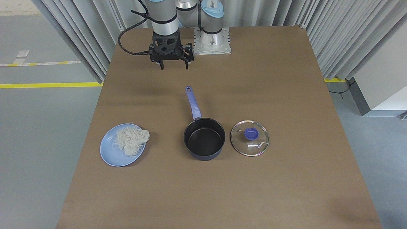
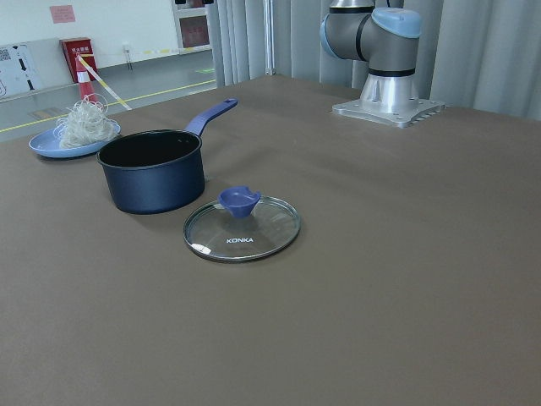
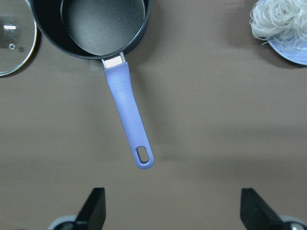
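Note:
A dark saucepan (image 1: 204, 139) with a blue handle (image 3: 123, 105) pointing toward the robot stands mid-table. Beside it lies a glass lid (image 1: 250, 147) with a blue knob (image 2: 239, 200). On the other side a light blue plate (image 1: 110, 152) holds a heap of white noodles (image 1: 131, 141). My gripper (image 1: 174, 67) hangs over the back of the table, beyond the handle's end; in the wrist view its two fingers (image 3: 93, 211) are wide apart along the lower edge, with nothing between them.
The brown tabletop (image 1: 305, 171) is clear around these objects. The robot's white base plate (image 1: 211, 47) sits at the back edge, against a curtain.

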